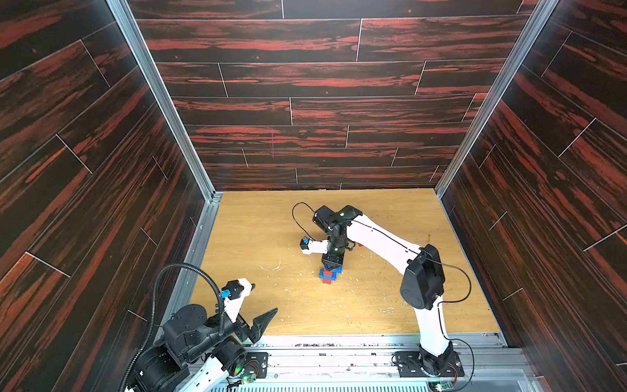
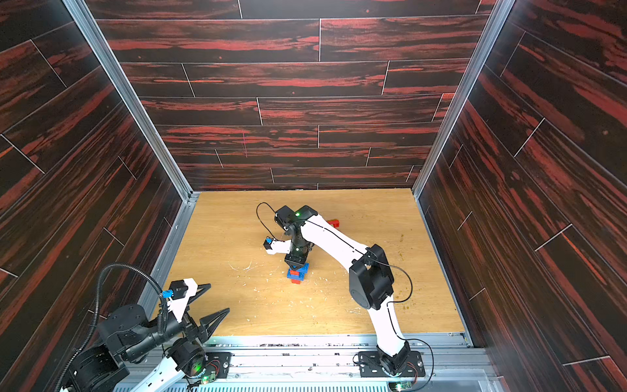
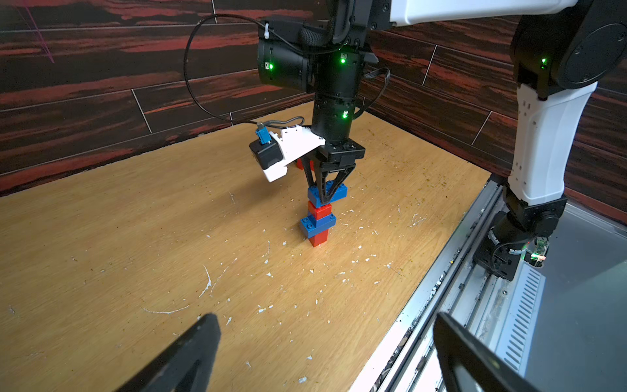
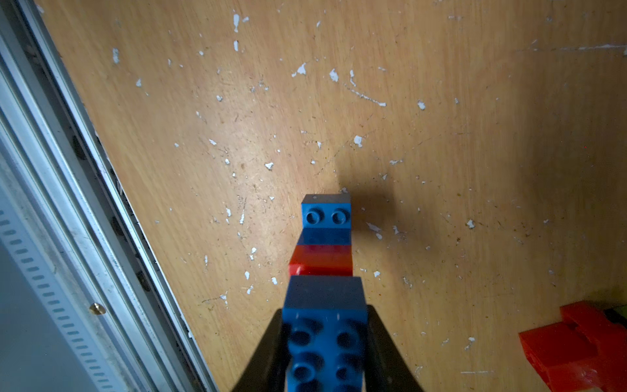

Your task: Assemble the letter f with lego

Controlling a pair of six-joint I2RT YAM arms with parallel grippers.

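Near the middle of the table rises a stack of alternating bricks. In the left wrist view it has a red brick at the bottom, a blue brick above it, a second red brick, and a long blue brick at the top. My right gripper points down, shut on the top blue brick. From the right wrist view, this top brick sits between the fingers, over the red brick; whether it is fully pressed on, I cannot tell. My left gripper stands open and empty at the front left.
More red bricks lie behind the stack, partly hidden by the right arm in the top left view. A metal rail runs along the table's front edge. The table's left side is clear apart from small white scraps.
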